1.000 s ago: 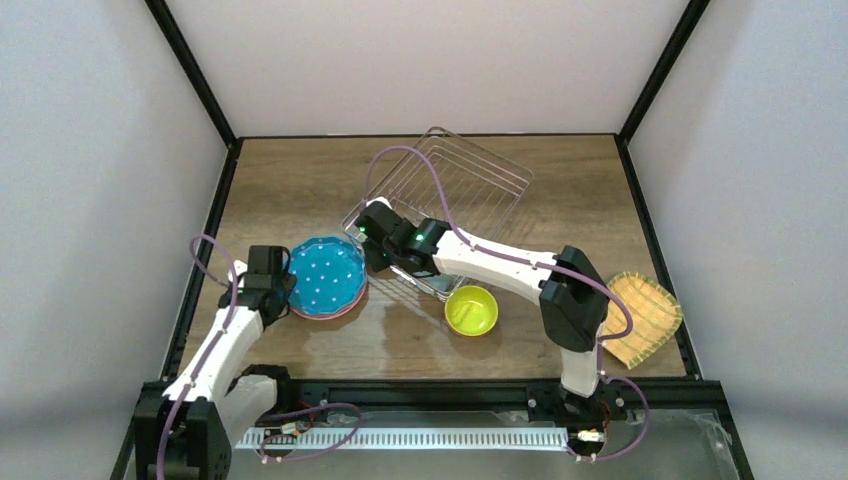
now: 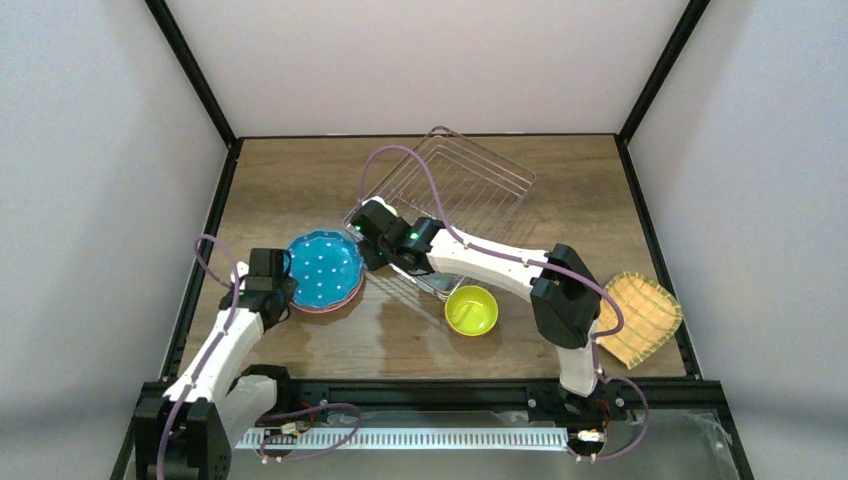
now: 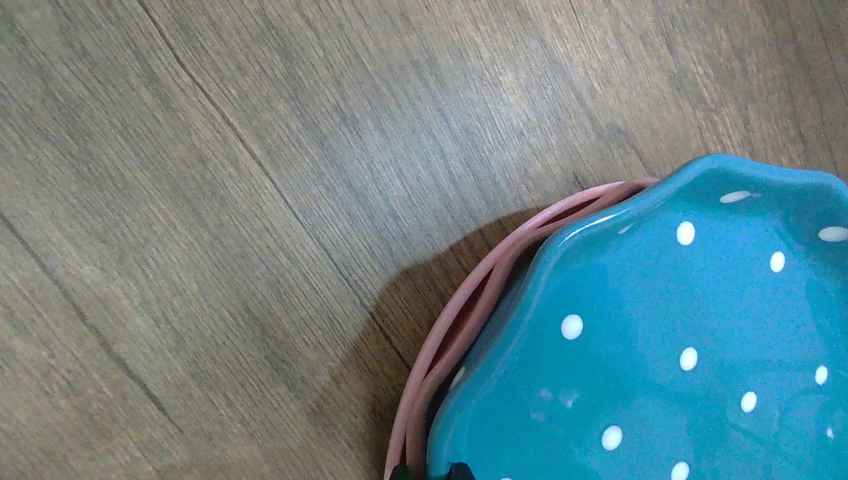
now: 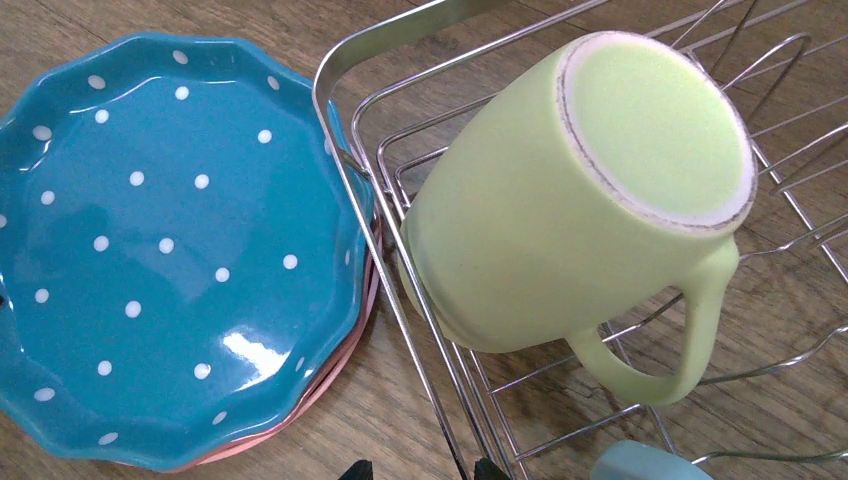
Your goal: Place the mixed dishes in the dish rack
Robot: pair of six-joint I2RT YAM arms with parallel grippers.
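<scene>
A blue plate [image 3: 640, 330] with white dots and a wavy rim rests over a pink plate [image 3: 440, 330]. My left gripper is shut on the blue plate's left rim. In the right wrist view a pale green mug [image 4: 500, 220] lies tilted in the wire dish rack [image 4: 360, 200], its base facing up. My right gripper is parted over the rack's left edge wire, which passes between its fingertips close to the right one. From above, the right gripper [image 2: 368, 258] stands between the plates and the rack.
A yellow-green bowl [image 2: 471, 311] stands in front of the rack. A light blue item [image 4: 645, 462] shows partly at the rack's front. At the far right lies a yellow checked cloth [image 2: 640, 318]. Bare table lies behind the plates.
The blue plate has shifted slightly toward the back over the pink one. My right arm has moved a little left, and the rack sits slightly further right.
</scene>
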